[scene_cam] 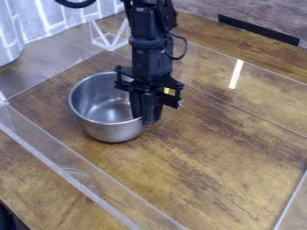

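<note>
A steel bowl (pixel 106 117) stands on the wooden table, left of centre. My black gripper (pixel 149 115) hangs over its right side, fingertips down by the rim; they look shut, though whether any of the rim is between them I cannot tell. The gripper's body hides part of the bowl's back and right.
The wooden table (pixel 222 171) is clear to the right and in front. A white wire object (pixel 108 31) stands at the back left. Clear panels edge the table at left and lower right.
</note>
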